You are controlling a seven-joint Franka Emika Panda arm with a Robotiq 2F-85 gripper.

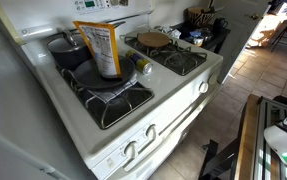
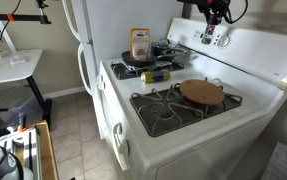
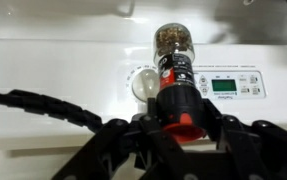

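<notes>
A spice bottle (image 3: 175, 62) with a clear, speckled end, a black and red label and a dark, red-tipped cap is in my gripper in the wrist view. The fingers are shut around its dark end, and the clear end points away. Exterior view 2 has the gripper (image 2: 215, 12) at the top edge, high over the back of the stove (image 2: 198, 130); the bottle is hard to make out there. Only a little of the bottle's clear end shows at the top of exterior view 1.
An orange and white bag (image 1: 102, 48) stands on a dark pan (image 1: 121, 74) on the left burners. Behind it is a black pot (image 1: 69, 48). A yellow-labelled container (image 2: 155, 75) lies mid-stove; a round brown board (image 2: 201, 93) covers a right burner.
</notes>
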